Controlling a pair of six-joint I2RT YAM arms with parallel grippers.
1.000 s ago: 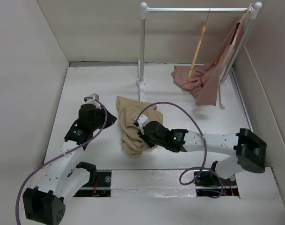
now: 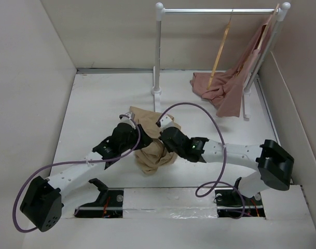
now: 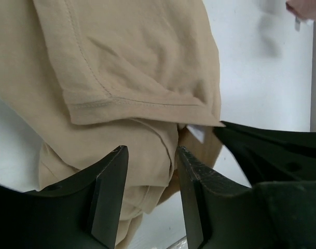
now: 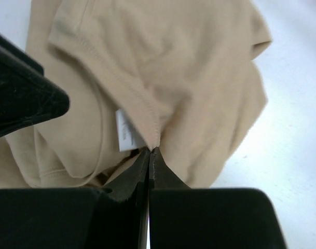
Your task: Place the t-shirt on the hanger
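The tan t shirt [image 2: 153, 158] lies crumpled on the white floor between both arms. My left gripper is part open over its folds, fingers pointed into the cloth with a gap between them. My right gripper is shut on a folded edge of the t shirt, beside a small white label. In the top view both grippers are close together over the shirt, partly hiding it.
A metal rack [image 2: 158, 46] stands behind, with a wooden hanger [image 2: 220, 49] on its bar and a pink garment [image 2: 230, 98] draped at the right. Floor at the left of the shirt is clear.
The left arm has swung rightward from beside the t shirt to over it. The right gripper has moved slightly back and right.
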